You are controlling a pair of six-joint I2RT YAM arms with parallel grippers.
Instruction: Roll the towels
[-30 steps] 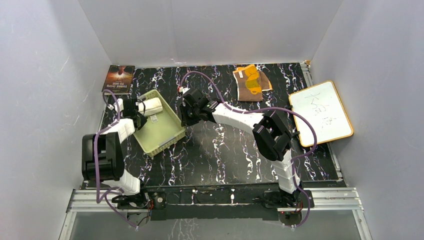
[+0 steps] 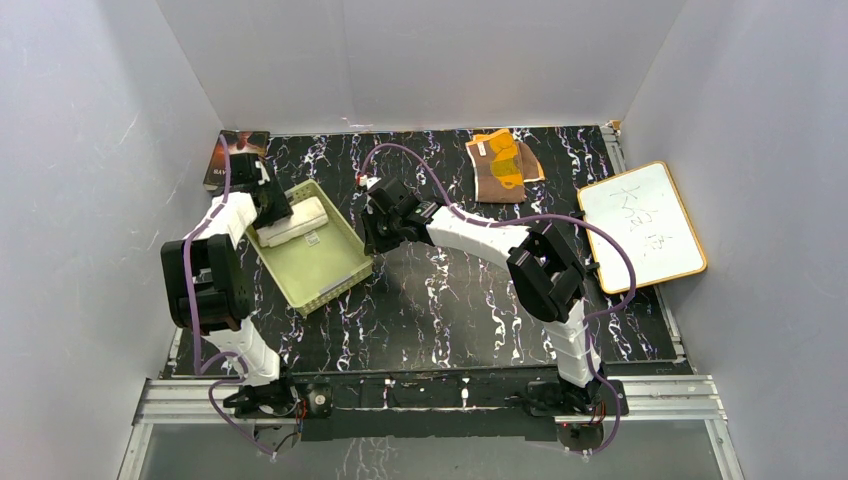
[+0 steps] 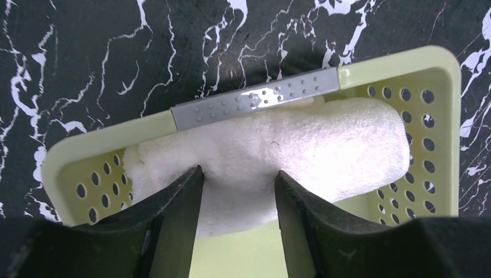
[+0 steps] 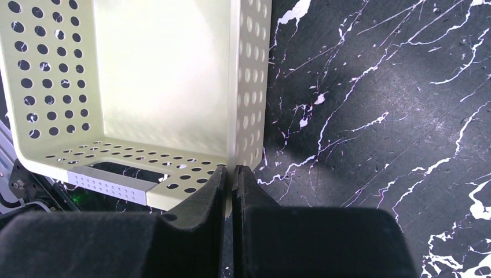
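Note:
A white rolled towel [image 2: 300,220] [image 3: 324,145] lies against the far end of the pale green basket [image 2: 315,270] [image 3: 399,75]. My left gripper [image 2: 272,208] is over the towel, its fingers apart with tips at the towel's fuzzy surface; whether they press into it I cannot tell. My right gripper [image 2: 370,240] is shut on the basket's side rim [image 4: 234,87], near a corner.
Folded orange and brown towels [image 2: 495,170] lie at the back right. A book [image 2: 225,150] is at the back left, a whiteboard [image 2: 640,220] at the right. The middle of the table is clear.
My left arm moved toward the back. The right arm and basket look still.

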